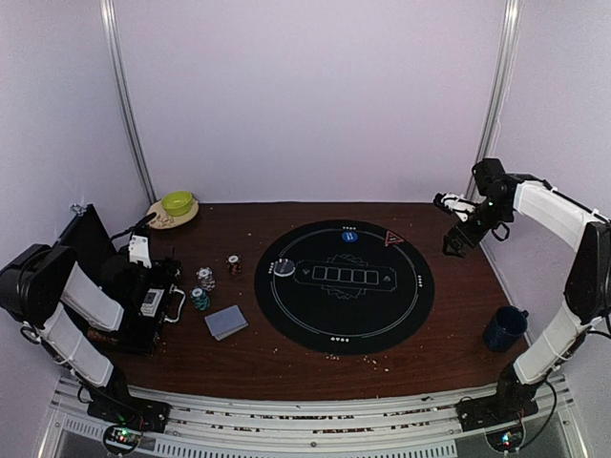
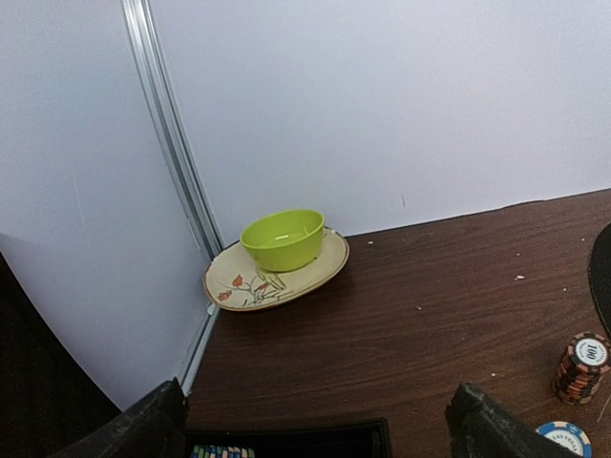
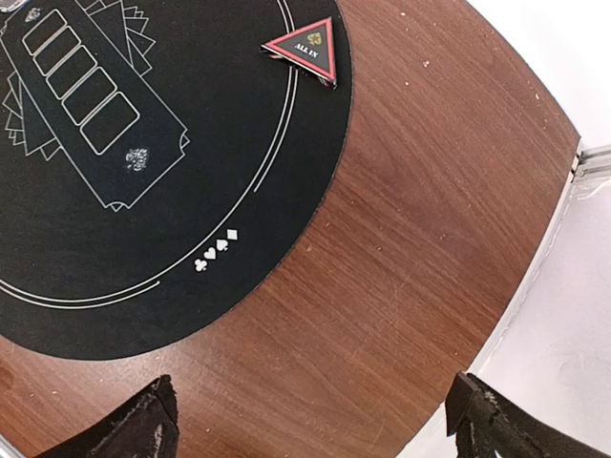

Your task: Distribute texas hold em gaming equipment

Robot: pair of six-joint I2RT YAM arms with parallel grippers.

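Note:
A round black poker mat (image 1: 325, 324) lies mid-table. Flat on it are the red-edged triangular ALL IN marker (image 3: 310, 50), a blue disc (image 1: 349, 236) and a clear or white disc (image 1: 284, 267). Left of the mat stand chip stacks: orange-black (image 2: 582, 367), white (image 1: 205, 278) and green (image 1: 200, 299). A blue-grey card deck (image 1: 226, 322) lies in front of them. My left gripper is open over the black case (image 2: 353, 441), whose chips show partly. At the table's right side, off the mat, my right gripper hangs open and empty.
A green bowl (image 2: 284, 240) sits on a patterned plate (image 2: 320, 272) at the back left. A dark blue mug (image 1: 505, 328) stands front right. Small crumbs lie near the mat's front edge. Bare wood is free right of the mat.

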